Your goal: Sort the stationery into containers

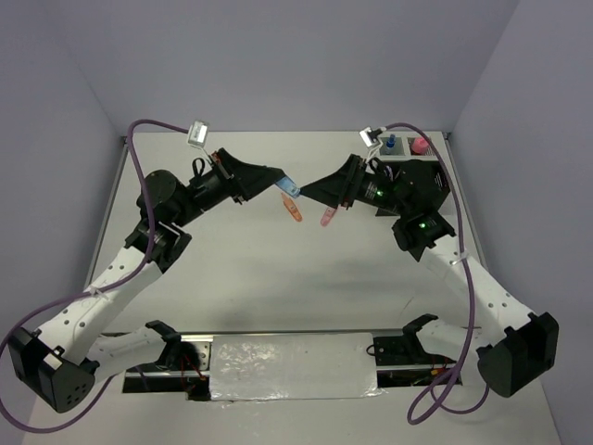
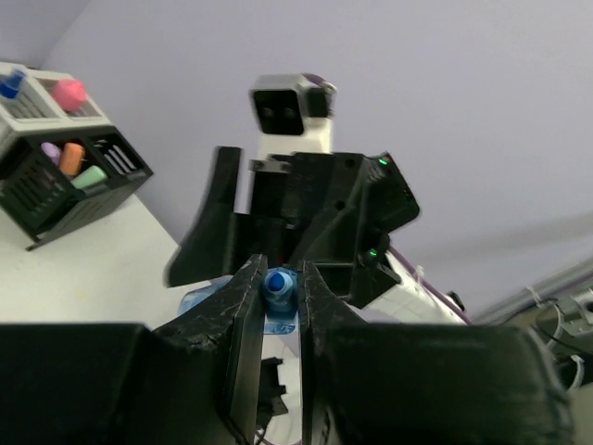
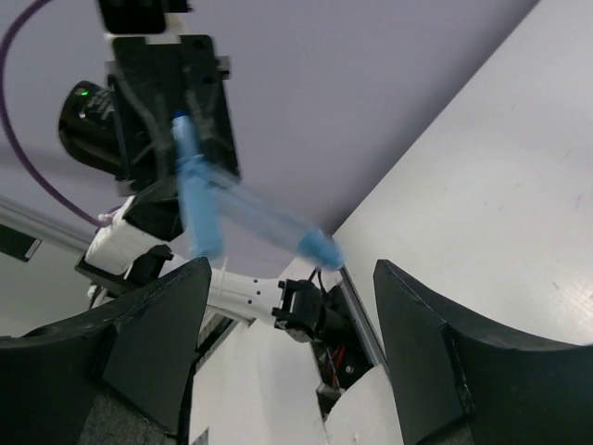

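Observation:
My left gripper [image 1: 271,174] is shut on a light blue item [image 1: 287,185] [image 3: 200,204], held in the air and pointing toward my right gripper [image 1: 308,193]. The right gripper is open close to the item's free end; in its own wrist view the item is blurred, beyond the fingers. An orange item [image 1: 292,209] and a pink one [image 1: 328,215] lie on the table below.
At the back right stand a white compartment container [image 2: 28,102] with blue and pink items, and a black basket [image 2: 56,204] holding several pieces. The front middle of the table [image 1: 269,278] is clear.

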